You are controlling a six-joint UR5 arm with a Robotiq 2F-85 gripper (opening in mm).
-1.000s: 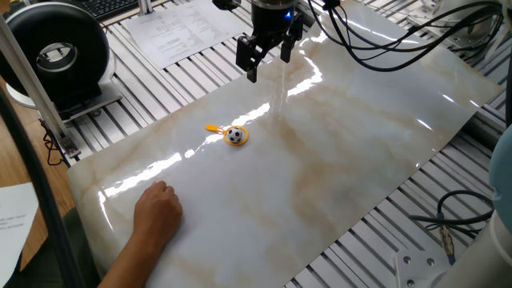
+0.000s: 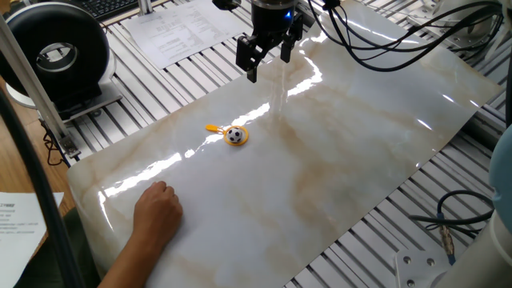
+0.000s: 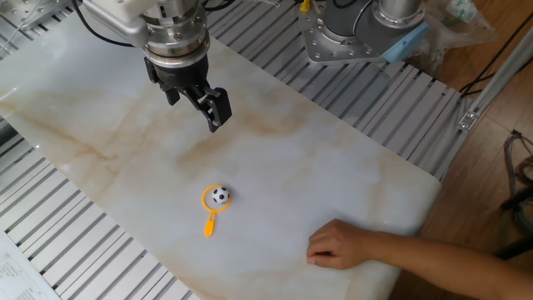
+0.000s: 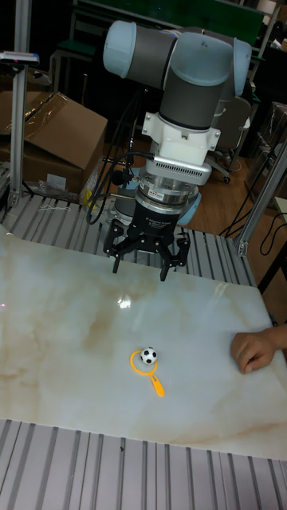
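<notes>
A small black-and-white soccer ball (image 2: 234, 135) sits at the round head of a yellow toy racket (image 2: 211, 128) lying flat on the marbled board. In exterior view 2 the ball (image 3: 220, 195) is toward one side of the ring, with the racket's handle (image 3: 209, 226) pointing away. Whether it rests inside the ring or on its rim is hard to tell. My black gripper (image 4: 148, 268) hangs above the board, well apart from ball and racket. Its fingers (image 3: 218, 112) are spread wide and hold nothing, so it is open.
A person's closed hand (image 2: 158, 214) rests on the board beside the racket. Black cables (image 2: 384, 64) loop near the arm. Printed sheets (image 2: 180, 30) lie on the slatted table. Much of the marbled board (image 2: 336, 152) is bare.
The arm, gripper, ball, racket and hand look unmoved. Only a paper sheet at the left edge of exterior view 1 has shifted a little to the right.
</notes>
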